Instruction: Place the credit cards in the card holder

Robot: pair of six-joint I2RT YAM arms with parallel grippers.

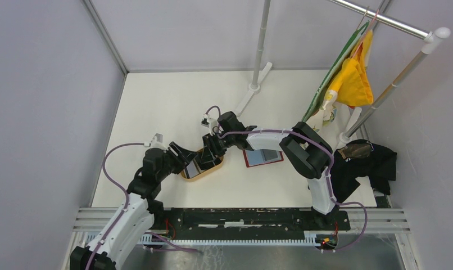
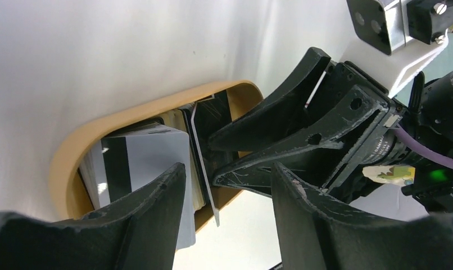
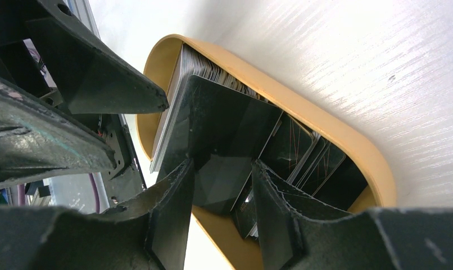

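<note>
Cards stand packed in the tan oval box (image 1: pixel 199 176). My right gripper is part open over the box, with a dark card (image 3: pixel 218 140) leaning across and beyond the gap between its fingers; no grip on it shows. In the left wrist view the right fingers (image 2: pixel 235 135) reach in beside a thin, edge-on card (image 2: pixel 202 163). My left gripper stands open at the box's left end, near a grey card with a black stripe (image 2: pixel 151 163). A red-edged, blue-grey flat item (image 1: pixel 262 157), perhaps the card holder, lies partly under the right arm.
A white rack (image 1: pixel 260 48) stands at the back, with yellow and green cloths (image 1: pixel 348 73) hanging at the right. Black fabric (image 1: pixel 365 169) lies at the right edge. Clear table lies behind the box and in front of it.
</note>
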